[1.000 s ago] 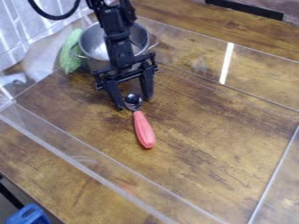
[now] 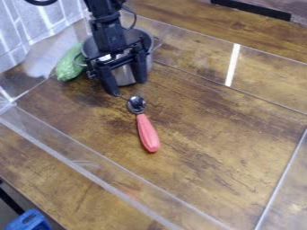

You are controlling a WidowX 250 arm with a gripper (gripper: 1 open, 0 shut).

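The black gripper [image 2: 125, 74] hangs at the upper left, in front of a steel pot [image 2: 140, 44] that it partly hides, its fingers pointing down; whether they are open or shut is hard to tell. Below and right of it lies a spoon with a pink handle [image 2: 147, 134], its small metal head toward the gripper. A green object [image 2: 70, 65], perhaps a vegetable, lies left of the pot.
The wooden table [image 2: 222, 135] is clear at the right. Transparent walls edge the work area. A blue object [image 2: 27, 222] sits at the bottom left corner.
The gripper has moved up and to the left, away from the spoon's head toward the pot. The spoon shows little or no movement.
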